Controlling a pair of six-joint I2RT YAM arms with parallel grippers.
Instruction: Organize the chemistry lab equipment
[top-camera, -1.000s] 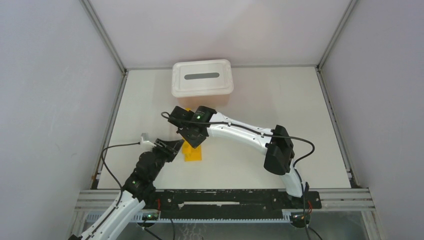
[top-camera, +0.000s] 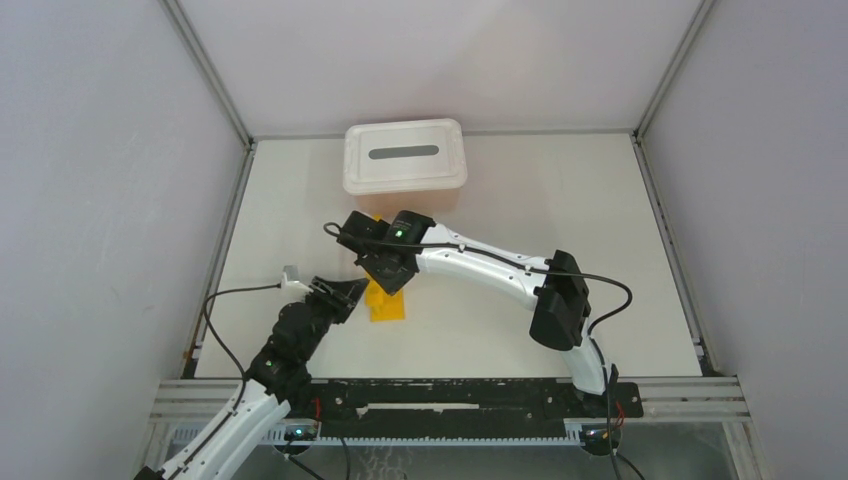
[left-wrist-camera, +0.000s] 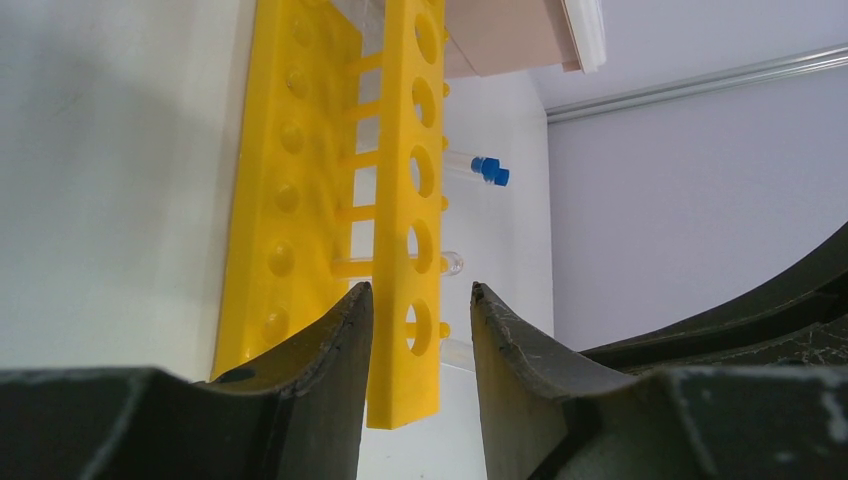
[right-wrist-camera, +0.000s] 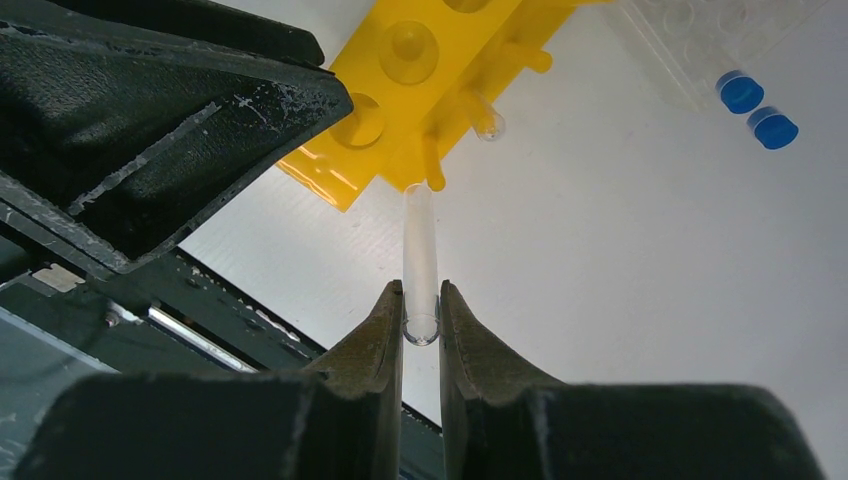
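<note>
The yellow test-tube rack (top-camera: 388, 305) is on the table below my right arm, which hides much of it from above. In the left wrist view, the rack's holed upper plate (left-wrist-camera: 410, 220) runs down between the parted fingers of my left gripper, its lower edge close to the left finger. Whether the fingers touch it, I cannot tell. My right gripper is shut on a clear test tube (right-wrist-camera: 420, 250), which points away toward the rack's end. Another clear tube (right-wrist-camera: 488, 122) pokes out at the rack.
Two blue-capped tubes (right-wrist-camera: 755, 108) lie by a clear holder (right-wrist-camera: 690, 35) beyond the rack. A lidded white box (top-camera: 405, 160) stands at the back. Both arms crowd the rack; the table's right side is clear.
The rack's visible yellow end has shifted very slightly to the right, and my right arm has edged the same way. My left arm looks almost still.
</note>
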